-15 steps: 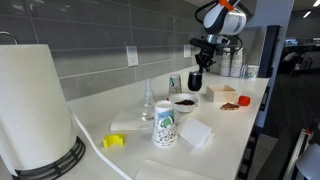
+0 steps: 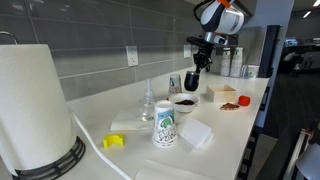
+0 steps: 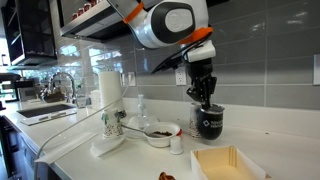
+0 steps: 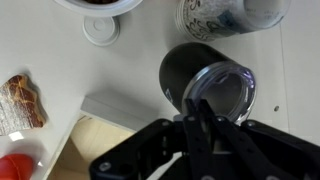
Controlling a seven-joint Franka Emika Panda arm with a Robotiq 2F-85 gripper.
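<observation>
A dark cup (image 3: 209, 124) hangs from my gripper (image 3: 207, 102), which is shut on its rim. In the wrist view the cup's round opening (image 4: 226, 92) faces the camera, with my fingertips (image 4: 191, 106) at its edge. Whether the cup holds anything is unclear. Exterior view 1 has the cup (image 2: 192, 82) close above and behind a white bowl (image 2: 185, 108) with dark contents.
An open box (image 3: 226, 163) stands in front of the cup. Beside the bowl are a patterned tumbler (image 4: 212, 16) and a small white container (image 3: 176, 145). A red round item (image 2: 244, 101) and a brown-red item (image 2: 229, 107) lie near the counter's front edge.
My arm has shifted slightly left in exterior view 1, bringing the cup a little closer to the bowl. The grasp looks unchanged, and the counter objects have stayed put.
</observation>
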